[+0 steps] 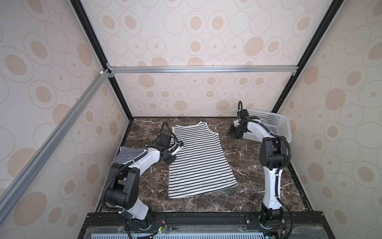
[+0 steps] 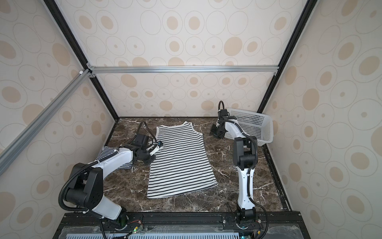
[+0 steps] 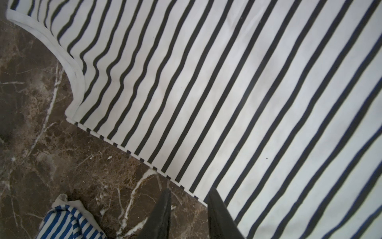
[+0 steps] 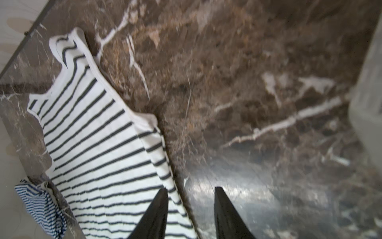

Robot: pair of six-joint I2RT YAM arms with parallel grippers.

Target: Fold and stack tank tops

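A white tank top with black stripes [image 1: 199,163] lies spread on the marble table, neck toward the back wall and hem toward the front. My left gripper hangs by its left edge, fingers parted, with nothing seen held between the fingers. To the right of the top, near the basket, my right gripper is parted too; only bare table and the top's edge show in its gap. At the far left a blue-and-white striped garment [image 1: 129,154] lies bunched or folded, partly hidden behind the left arm.
A white perforated basket [image 1: 281,126] stands at the back right, touching or very close to the right arm. Bare marble [image 1: 246,159] lies right of the top, and a narrower strip runs along its left side.
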